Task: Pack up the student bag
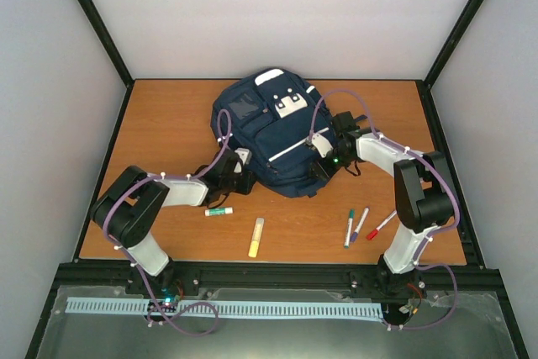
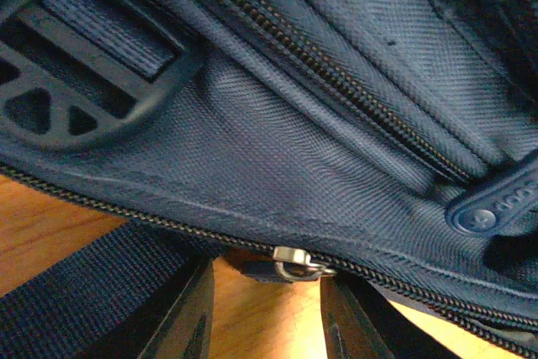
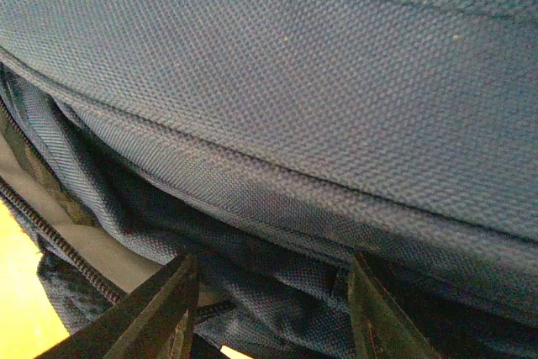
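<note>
A dark blue backpack (image 1: 282, 136) lies tilted on the wooden table. At its lower left side, my left gripper stands with its fingers apart. A metal zipper slider (image 2: 294, 260) with a dark pull tab (image 2: 269, 271) shows just beyond the gap between them, on the bag's edge zipper. My right gripper is at the bag's lower right side, fingers also spread. Folds of blue cloth (image 3: 252, 271) fill the view beyond its fingertips; I cannot tell whether they touch. An opened zipper edge (image 3: 59, 245) shows at the left there.
Below the bag lie a green-and-white marker (image 1: 218, 211) and a yellow tube (image 1: 255, 238). A green marker (image 1: 349, 229), a purple one (image 1: 360, 224) and a red one (image 1: 381, 225) lie at the right front. The table's middle front is mostly bare.
</note>
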